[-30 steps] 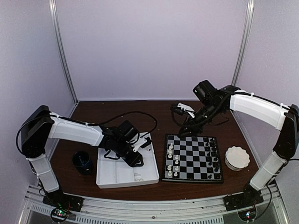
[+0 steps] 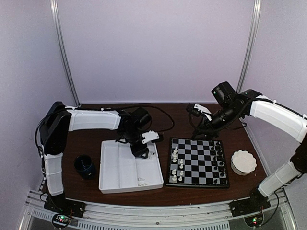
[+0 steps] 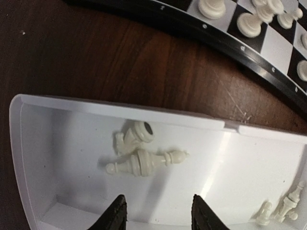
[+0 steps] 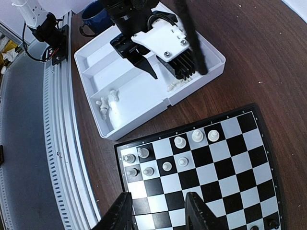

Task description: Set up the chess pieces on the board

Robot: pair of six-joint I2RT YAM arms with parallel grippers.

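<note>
The chessboard (image 2: 197, 162) lies right of centre, with white pieces (image 4: 180, 142) standing along its left side and dark pieces (image 2: 220, 168) along its right side. Loose white pieces (image 3: 145, 162) lie on their sides in the white tray, and more loose pieces (image 3: 289, 203) rest at its near end. My left gripper is over the tray, open and empty, with the lying pieces just beyond its fingertips in the left wrist view. Above the far part of the board hovers my right gripper, its fingers apart and nothing between them.
The white tray (image 2: 109, 158) has raised walls and dividers and sits left of the board. A dark mug (image 2: 85, 166) stands at the tray's left, and a pale scalloped bowl (image 2: 243, 162) at the board's right. Bare table shows behind the board.
The left gripper has moved over the tray, towards the far loose pieces. My right arm has shifted right above the board's far edge. The standing pieces look unmoved.
</note>
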